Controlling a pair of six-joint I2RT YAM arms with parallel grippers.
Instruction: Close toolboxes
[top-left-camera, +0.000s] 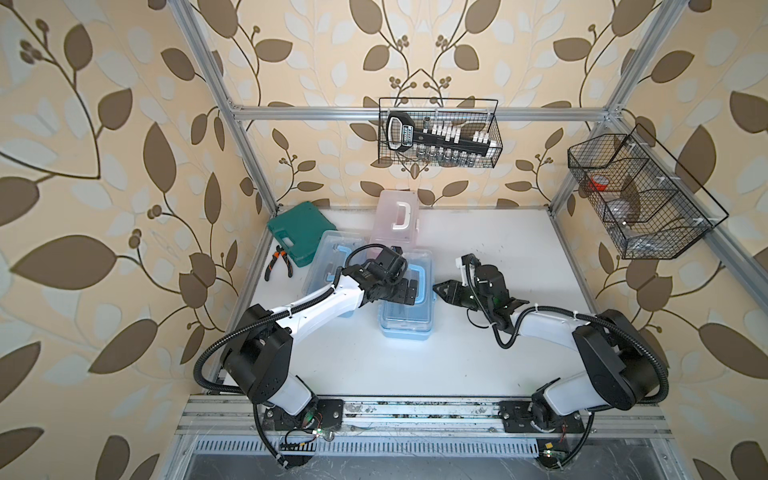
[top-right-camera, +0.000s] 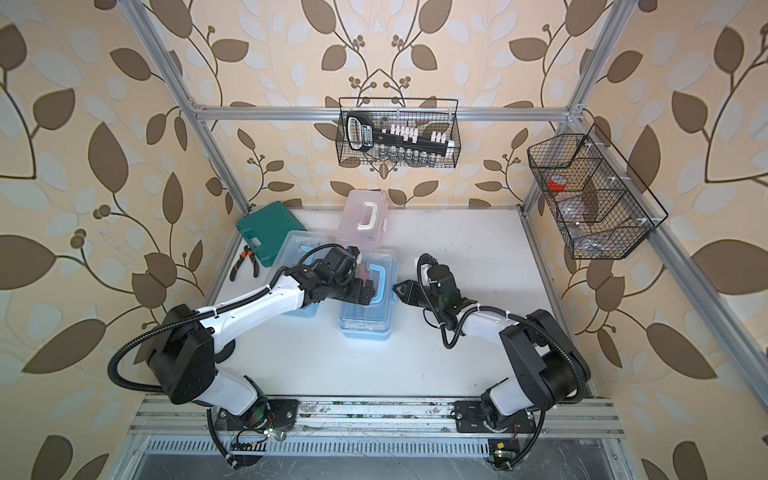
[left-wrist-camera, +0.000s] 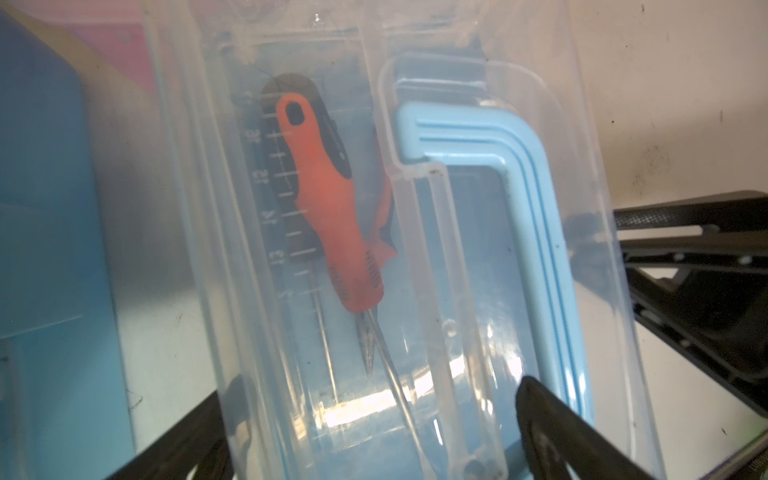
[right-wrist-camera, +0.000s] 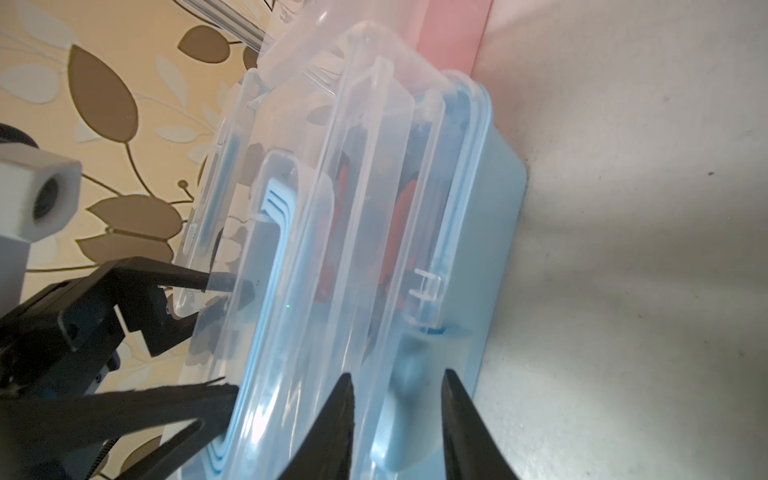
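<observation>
A blue toolbox (top-left-camera: 412, 320) with a clear lid and blue handle (left-wrist-camera: 528, 200) sits front centre, a red screwdriver (left-wrist-camera: 340, 224) showing inside. My left gripper is open over the lid, its fingers at either side near the handle end of the left wrist view. My right gripper is at the box's right side, fingers apart beside the lid's edge and front latch area, nothing visibly held. A second blue toolbox (top-left-camera: 320, 264), a pink toolbox (top-left-camera: 392, 216) and a green toolbox (top-left-camera: 300, 232) lie behind and left.
Orange-handled pliers (top-left-camera: 272, 264) lie at the far left. The table (top-left-camera: 496, 232) is otherwise clear at back right and at the front. Wire baskets (top-left-camera: 440, 160) hang on the back and right walls above it.
</observation>
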